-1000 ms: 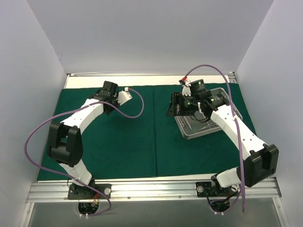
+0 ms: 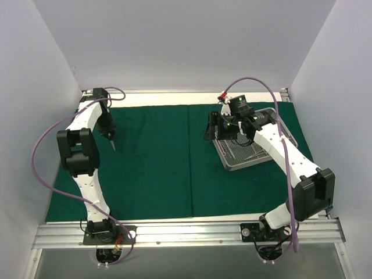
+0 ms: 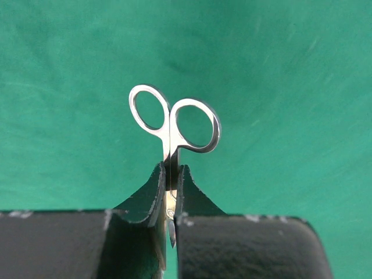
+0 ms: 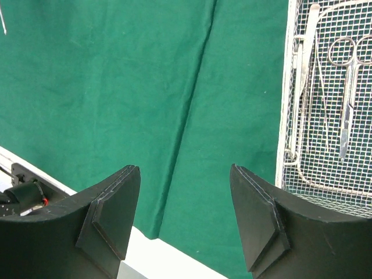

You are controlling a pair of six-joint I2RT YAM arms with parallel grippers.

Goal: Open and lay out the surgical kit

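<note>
In the left wrist view, a pair of silver scissors (image 3: pixel 171 135) is pinched in my left gripper, which is shut across the shanks below the finger rings. The blade tips point back under the gripper. From the top, my left gripper (image 2: pixel 108 132) is over the far-left part of the green cloth (image 2: pixel 148 168). Whether the scissors touch the cloth, I cannot tell. My right gripper stands open and empty, left of the mesh tray (image 2: pixel 244 166). That tray holds other instruments, among them ringed scissors (image 4: pixel 349 87) and a pale handle (image 4: pixel 308 46).
A ridge (image 2: pixel 190 168) in the cloth runs front to back near its middle. The cloth's left half is bare apart from the left arm above it. Metal rails (image 2: pixel 186 228) border the front, and grey walls (image 2: pixel 186 46) stand on the other sides.
The left arm has swung left across the cloth, carrying the scissors in an unchanged grip.
</note>
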